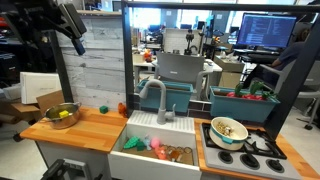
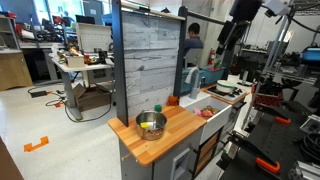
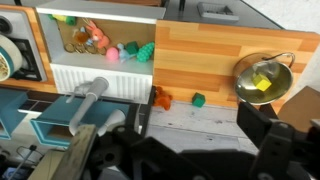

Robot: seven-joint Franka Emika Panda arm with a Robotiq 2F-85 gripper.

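Observation:
My gripper is open and empty, its dark fingers showing along the bottom of the wrist view. High above the left end of the counter, it touches nothing. A metal pot (image 1: pixel 62 116) stands on the wooden counter (image 1: pixel 92 130) at the left, with a yellow object (image 3: pixel 261 80) inside it. Between pot and sink are a small green block (image 3: pixel 199 100) and an orange-red figure (image 3: pixel 161 98). Several toys, including a teal piece (image 3: pixel 145 52) and a pinkish one (image 3: pixel 97 37), lie in the white sink.
A curved grey faucet (image 1: pixel 154 88) rises behind the sink. To the right, a light bowl-like pot (image 1: pixel 229 130) sits on the black stove (image 1: pixel 262 146). Planter boxes (image 1: pixel 243 107) line the back edge. A dark upright post (image 1: pixel 128 60) and a pale wood panel (image 1: pixel 95 60) stand behind the counter.

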